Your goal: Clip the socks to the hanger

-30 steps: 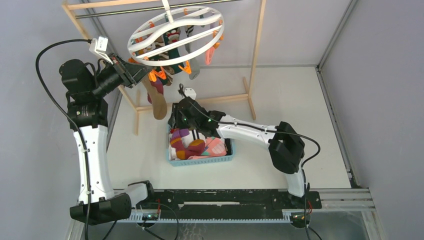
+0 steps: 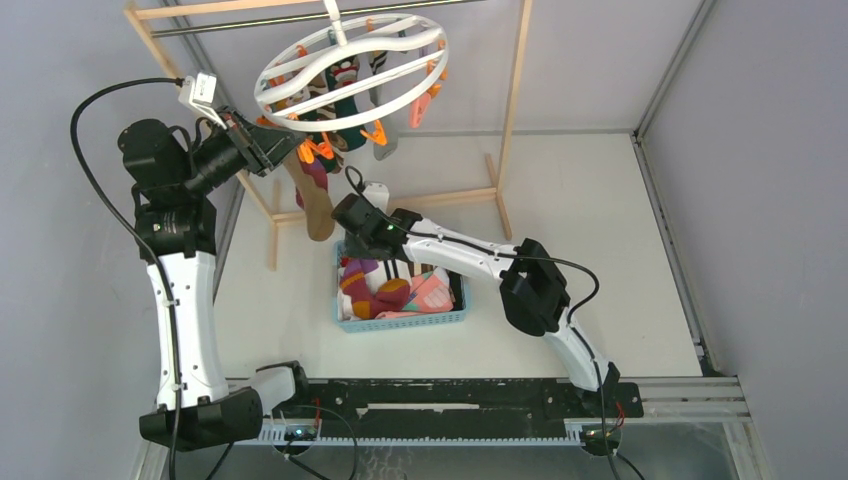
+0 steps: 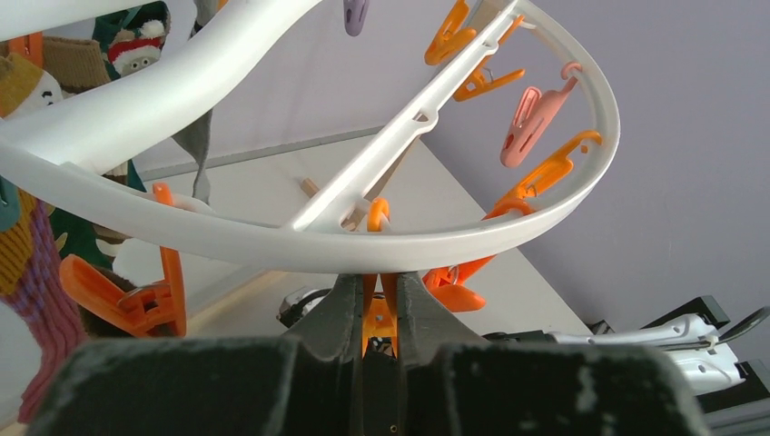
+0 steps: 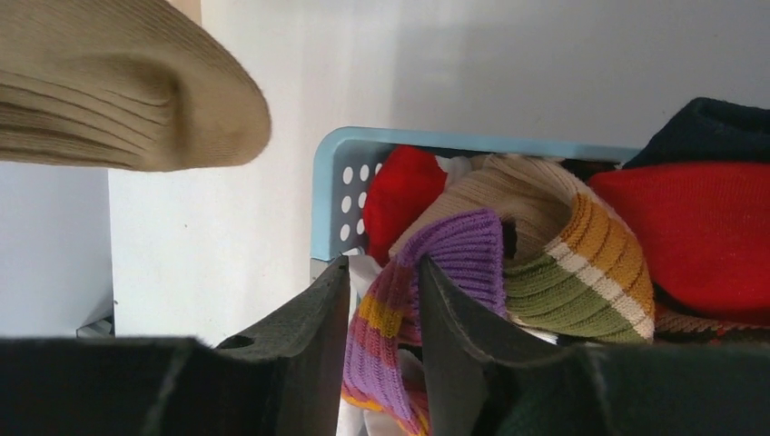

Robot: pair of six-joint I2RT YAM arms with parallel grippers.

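Observation:
The round white hanger [image 2: 352, 72] carries orange clips and several hung socks. At its near left rim is my left gripper, its fingers closed around the upper arms of an orange clip [image 3: 380, 320]. A brown sock [image 2: 318, 208] hangs down just beside that gripper in the top view. Over the left end of the sock basket [image 4: 536, 143] is my right gripper. Its fingers are apart, straddling a folded purple, orange and pink striped sock [image 4: 390, 304]; contact with the knit cannot be told.
A striped brown, orange and green sock [image 4: 590, 263] and a red one [image 4: 708, 227] lie in the basket. The brown sock hangs near the right gripper. A wooden stand [image 2: 512, 110] rises behind. The table [image 2: 590, 220] is clear at right.
My right arm has shifted leftward, its hand dipping a little over the basket's left end. The left arm, hanger and hung socks look unmoved.

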